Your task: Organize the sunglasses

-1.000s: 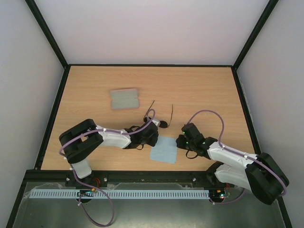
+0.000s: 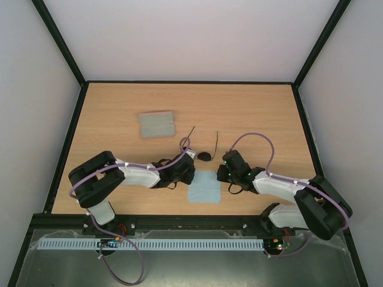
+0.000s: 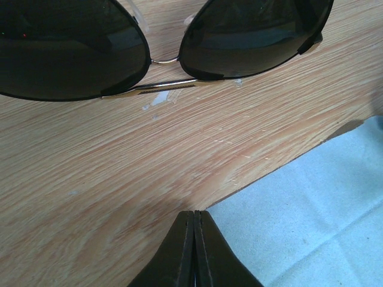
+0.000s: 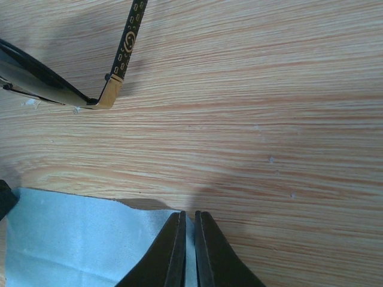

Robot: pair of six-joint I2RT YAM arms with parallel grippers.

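Open sunglasses lie on the wooden table; in the top view one dark lens (image 2: 204, 156) shows, and the left arm partly hides the other. Both lenses (image 3: 251, 39) appear in the left wrist view. Just in front lies a flat light blue cloth (image 2: 204, 190). At its far left corner my left gripper is shut, with no cloth visible between its fingers. My right gripper stands narrowly open at the far right corner, and blue cloth shows in the gap; whether it is between or below the fingers is unclear.
A grey rectangular case (image 2: 157, 125) lies at the back left of the table. One sunglasses temple (image 4: 127, 42) rises at the frame's right end. Wood is clear behind the sunglasses and to their right.
Both grippers have shifted slightly left. The cloth has moved left along with them and now lies straighter. The sunglasses have stayed put; the case has stayed put too.
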